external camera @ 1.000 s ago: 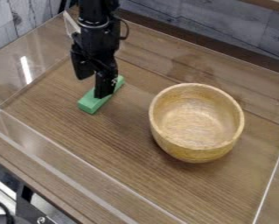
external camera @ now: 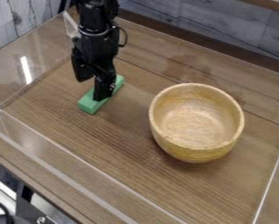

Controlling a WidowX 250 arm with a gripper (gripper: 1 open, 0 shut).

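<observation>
My black gripper (external camera: 91, 77) points down from the top of the view, its fingers open and hanging over a green rectangular block (external camera: 93, 102) that lies slanted on the wooden table (external camera: 107, 175). One finger reaches down in front of the block's upper part; whether it touches cannot be told.
A large tan round bowl (external camera: 197, 109) stands on the table to the right of the block. The table is otherwise mostly clear. Dark cables and floor show at the lower left beyond the table's edge.
The gripper has shifted slightly down over the past second. The block and bowl look the same.
</observation>
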